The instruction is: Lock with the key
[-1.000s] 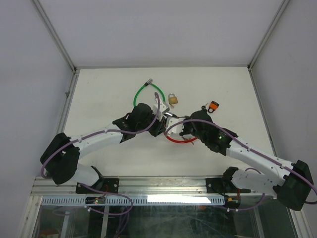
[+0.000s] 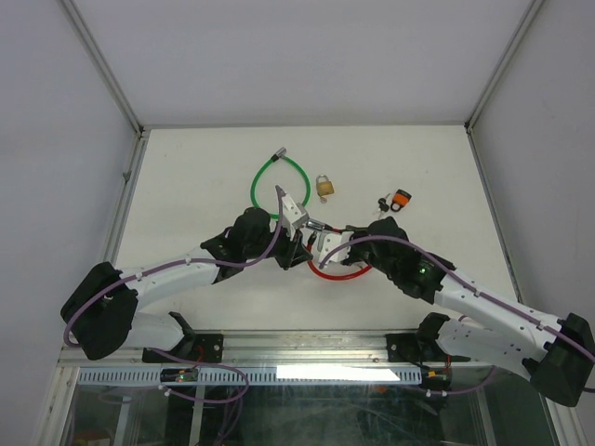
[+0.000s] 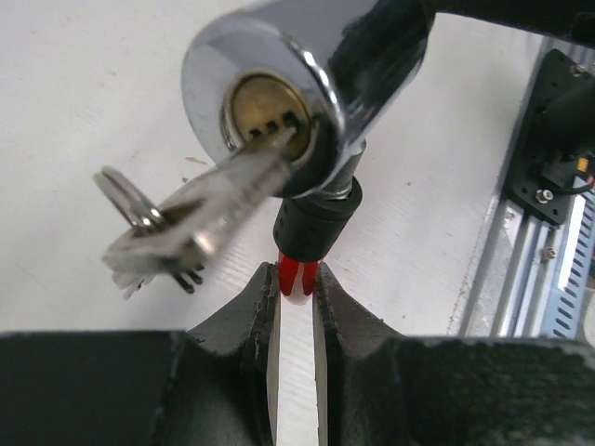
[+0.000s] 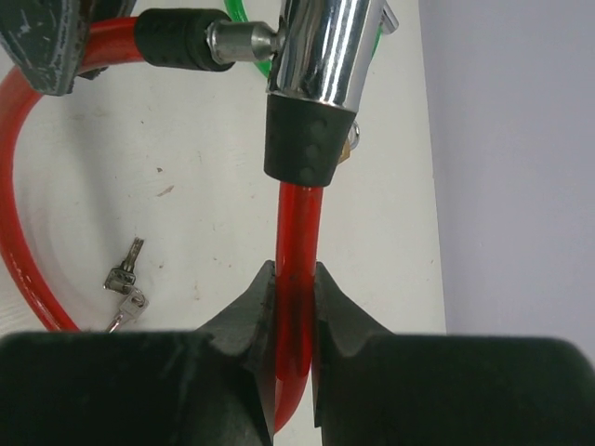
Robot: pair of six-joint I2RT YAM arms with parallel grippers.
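In the right wrist view the red cable lock's chrome barrel has a black-sleeved cable end meeting its side. A silver key reaches the keyhole in the barrel's face; how deep its blade sits I cannot tell. My left gripper is shut on the red cable just below a black sleeve. Across from it, my right gripper has its fingers close against both sides of the red cable, below the barrel's other sleeve. From above, the arms hide much of the lock.
Two loose keys lie on the table inside the red loop. Farther back are a green cable lock, a brass padlock and an orange-black item. Free table lies left and front.
Both grippers and the red lock have drifted slightly toward the front of the table. The left arm has also pulled a little left. The objects at the back lie where they were.
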